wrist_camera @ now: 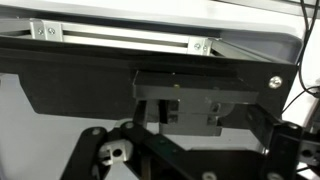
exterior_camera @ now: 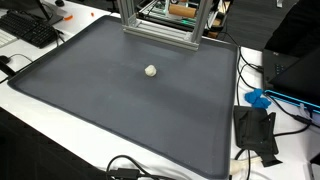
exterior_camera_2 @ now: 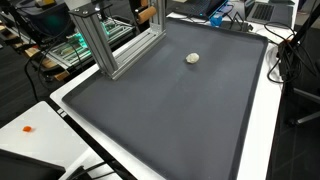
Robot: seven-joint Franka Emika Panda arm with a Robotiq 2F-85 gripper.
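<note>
A small round whitish object (exterior_camera: 151, 71) rests alone on the grey mat, towards the back in exterior view 1. The same whitish object (exterior_camera_2: 193, 58) shows in the upper part of exterior view 2. My gripper appears only in the wrist view, its dark fingers spread apart at the lower left and lower right. It is open. A black panel and silver metal strips lie beyond it in that view; the whitish object is not visible there.
The wide grey mat (exterior_camera: 130, 110) is otherwise bare. A silver metal frame (exterior_camera: 165, 35) stands at its back edge. Right of the mat are a blue item (exterior_camera: 258, 99) and a black item (exterior_camera: 255, 132) with cables. A keyboard (exterior_camera: 28, 28) sits at the far left.
</note>
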